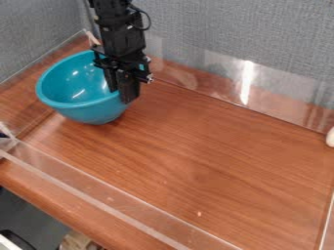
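Note:
My black gripper [127, 82] hangs from above at the upper left, shut on the right rim of a turquoise bowl [76, 98]. The bowl stands upright at the left back of the wooden surface. The fingertips are dark and overlap the rim, so their exact grip is hard to make out.
Clear low walls edge the wooden surface, with grey panels [248, 39] behind. The middle and right of the surface are free. A small white object [329, 137] sits at the far right edge. A dark gap shows at the lower left.

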